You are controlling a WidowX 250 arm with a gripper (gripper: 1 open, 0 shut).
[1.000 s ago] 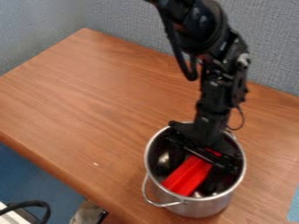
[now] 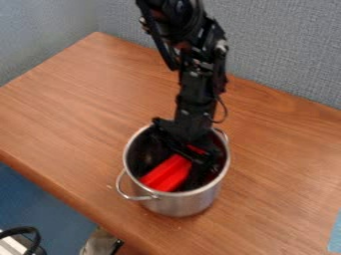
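Note:
A black robot arm reaches down from the top into a steel pot (image 2: 180,199) with side handles. Its gripper (image 2: 186,149) is inside the pot's rim, over bright red pieces (image 2: 164,174) lying in it. The fingertips are partly hidden among the dark interior, so whether they hold the red pieces is unclear.
The wooden table (image 2: 80,100) is clear to the left and right of the pot. A grey fabric wall runs along the back. Dark cables and other items sit at the bottom left, off the table's edge.
The pot, the red pieces and the gripper inside it have moved together leftward across the table over the last second, and the arm has shifted left with them.

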